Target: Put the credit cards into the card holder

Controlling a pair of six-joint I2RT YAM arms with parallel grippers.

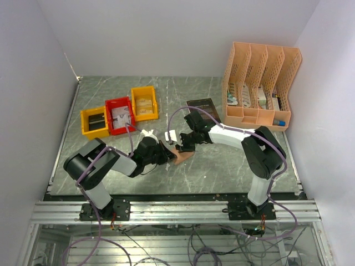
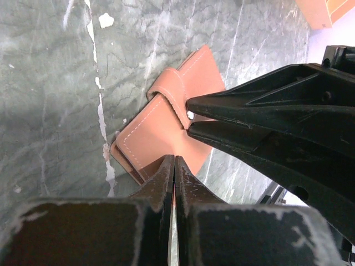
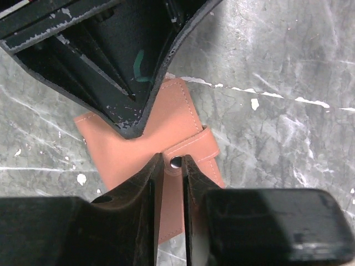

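Observation:
The tan leather card holder [image 1: 183,156] lies on the grey marble between both grippers, its strap with a metal snap [image 3: 176,162] across it. My left gripper is shut on the holder's lower part, fingertips together over the leather. My right gripper is at the snap strap, its fingertips slightly apart around the snap, part open. In the left wrist view the right gripper's black fingers [image 2: 233,111] reach the strap from the right. No credit card can be made out at the holder.
Yellow bins [image 1: 94,132] and a red bin [image 1: 119,131] stand at the back left. A large peach organizer [image 1: 249,116] is at the back right, with a dark flat item [image 1: 202,104] beside it. The front table surface is mostly clear.

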